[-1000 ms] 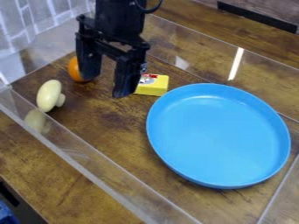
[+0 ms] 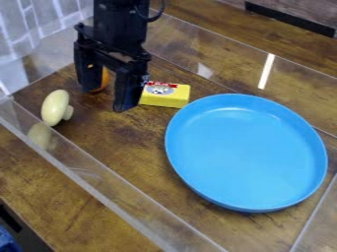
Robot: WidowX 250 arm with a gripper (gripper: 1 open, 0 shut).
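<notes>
My black gripper (image 2: 110,79) hangs in the upper left with its fingers apart and nothing seen between them. Just behind it, an orange object (image 2: 97,81) is mostly hidden. A yellow box (image 2: 168,94) with a printed label lies right of the gripper. A pale cream, oval object (image 2: 57,106) lies to the lower left of the gripper.
A large blue plate (image 2: 245,153) takes up the right side of the wooden table. Clear plastic walls run along the left and across the lower part. The front left and back right of the table are otherwise bare.
My gripper has moved left, covering more of the orange object and uncovering more of the yellow box. The plate and the cream object have not moved.
</notes>
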